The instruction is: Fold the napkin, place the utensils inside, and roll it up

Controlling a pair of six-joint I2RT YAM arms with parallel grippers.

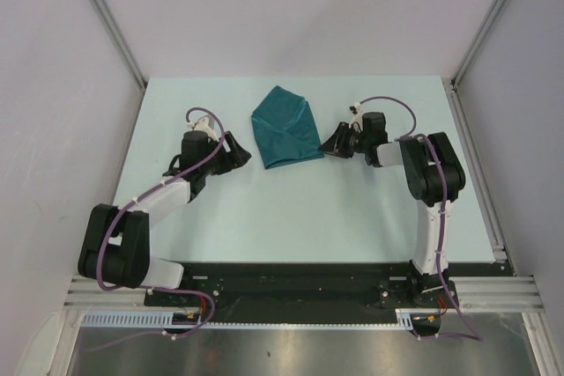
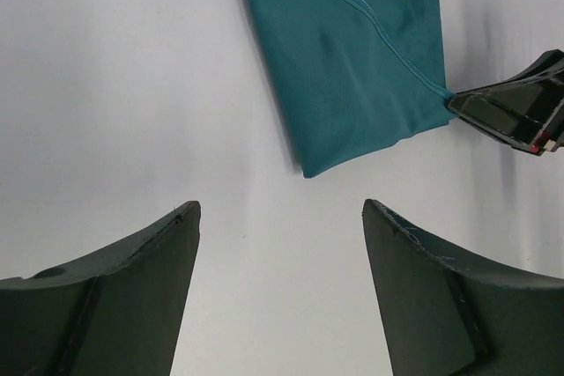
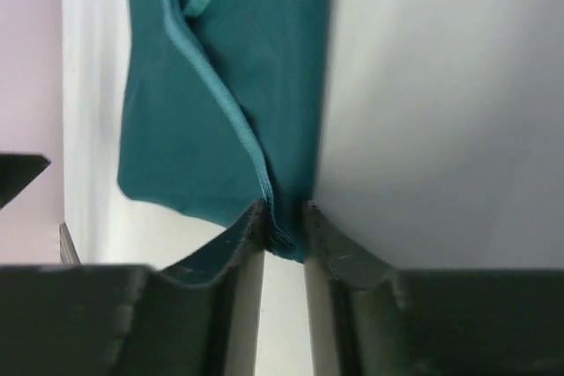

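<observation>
A teal napkin [image 1: 282, 134] lies on the white table [image 1: 300, 217], with folded edges and a lighter hem running to its near right corner. At that corner my right gripper [image 1: 328, 149] is low on the cloth, its fingertips close around the hem [image 3: 216, 85] in the blurred right wrist view; whether they pinch it I cannot tell. My left gripper [image 1: 238, 151] stands open left of the napkin, nothing between its fingers. I see no utensils clearly.
The table is bare around the napkin, with free room at the front but little at the back. Metal rails run along the table's edges.
</observation>
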